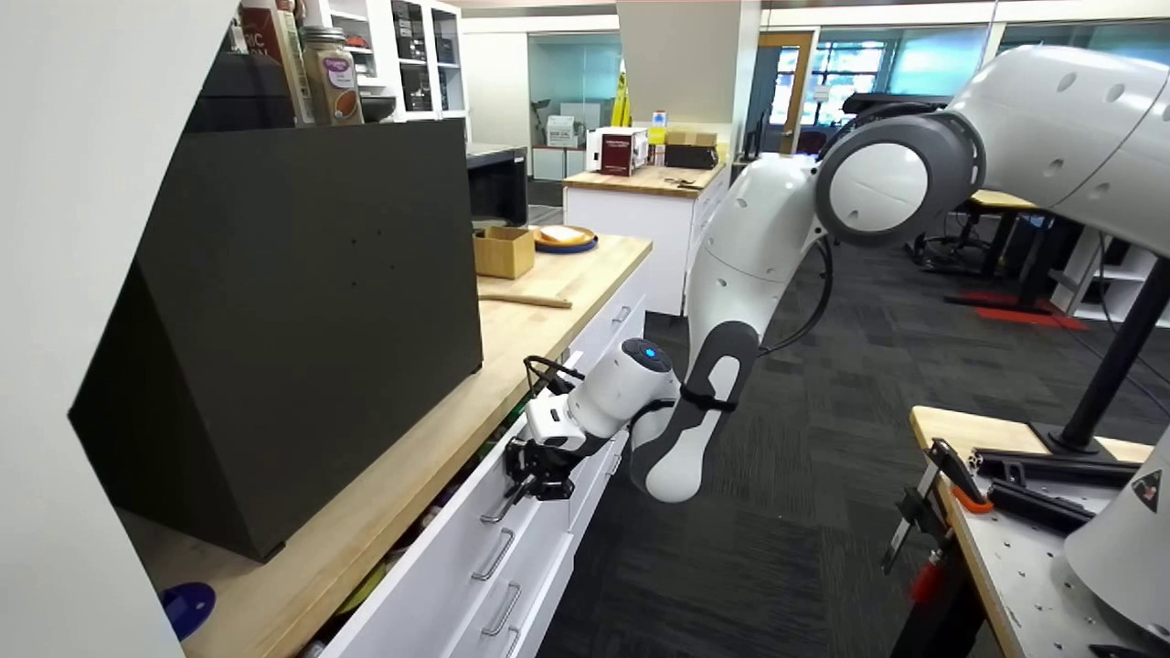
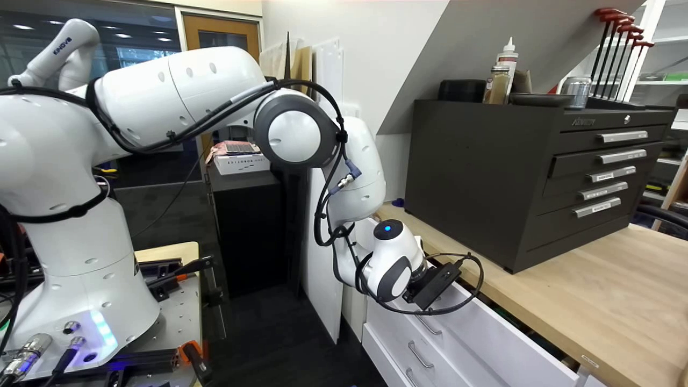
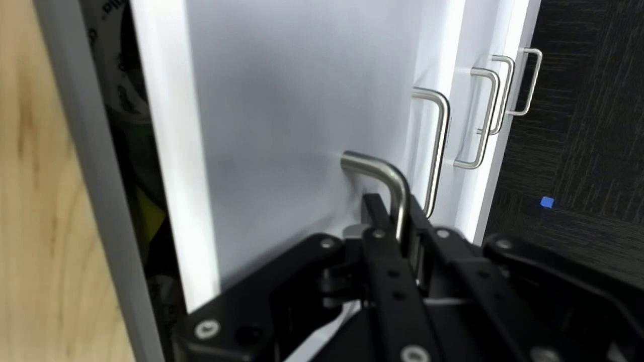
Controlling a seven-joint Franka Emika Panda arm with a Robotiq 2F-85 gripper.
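The white top drawer [image 3: 290, 78] stands partly open, pulled out from under the wooden counter [image 3: 48, 181]. Its metal bar handle [image 3: 374, 166] runs between the black fingers of my gripper, which is shut on it. Seen from the first exterior view, the gripper [image 1: 537, 472] is at the drawer front [image 1: 439, 548], with part of the handle [image 1: 495, 514] sticking out beside it. In the second exterior view the gripper [image 2: 435, 290] hangs in front of the drawer, its fingers mostly hidden. Dark and coloured contents show through the gap behind the drawer front.
Lower drawers with bar handles [image 1: 493, 554] lie below, shut. A black tool chest [image 2: 490, 174] stands on the counter, near its edge. Farther along are a wooden box [image 1: 505, 253] and a plate [image 1: 565, 238]. Dark floor [image 1: 757, 548] lies free in front of the drawers.
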